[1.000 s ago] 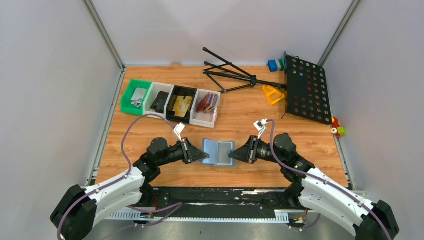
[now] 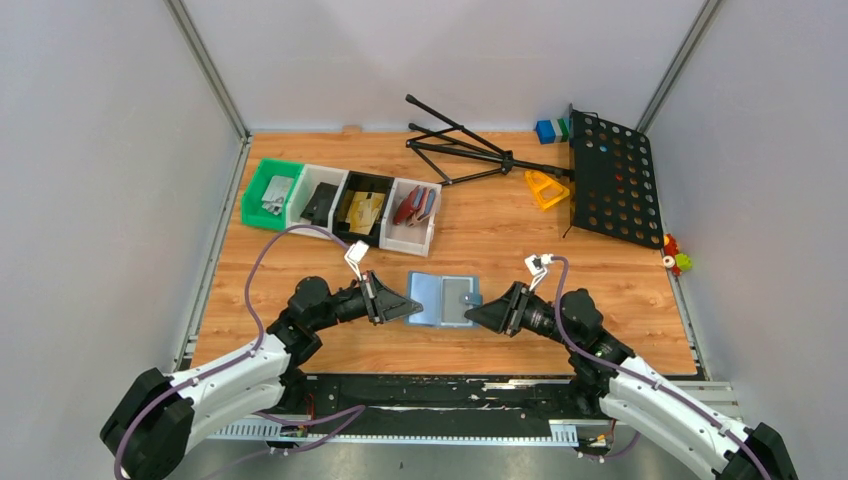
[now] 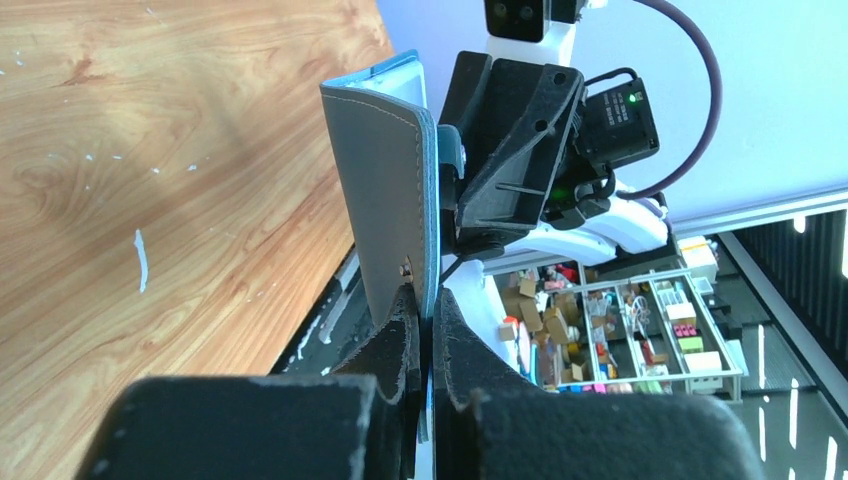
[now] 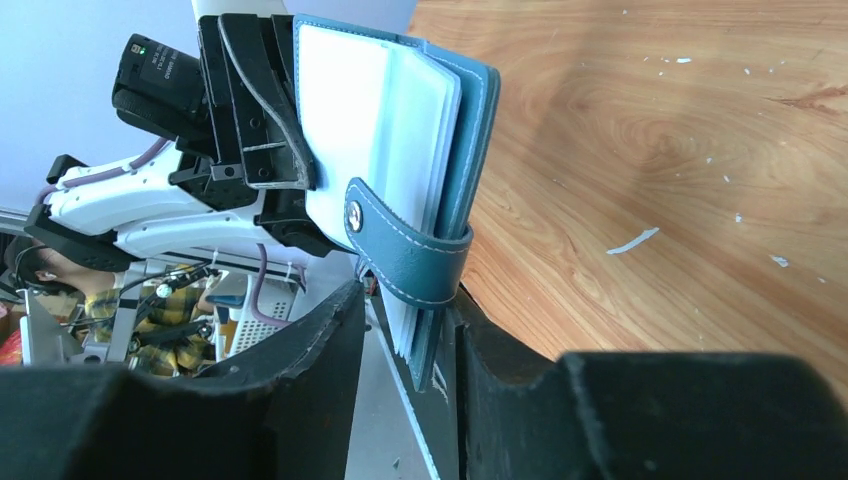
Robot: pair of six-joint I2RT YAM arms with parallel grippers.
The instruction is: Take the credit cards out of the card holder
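Observation:
A blue card holder [image 2: 426, 300] is held open above the table by my left gripper. My left gripper is shut on the left cover of the card holder [image 3: 375, 190], whose grey outer side faces that wrist camera. In the right wrist view, the card holder [image 4: 465, 140] shows a stack of clear sleeves under a snap strap [image 4: 410, 255]. My right gripper is at its lower edge, beneath the strap. Its fingers appear part open around that edge; whether they grip it cannot be told. Any cards inside cannot be made out.
Four bins [image 2: 309, 172] with small items stand at the back left. A black folded stand [image 2: 612, 180], a yellow triangle [image 2: 545, 200] and small toys [image 2: 676, 258] lie at the back right. The table around the card holder is clear.
My right gripper and arm have shifted slightly right and turned since the earlier top views, and the card holder appears slightly wider or further right. The left gripper has barely moved.

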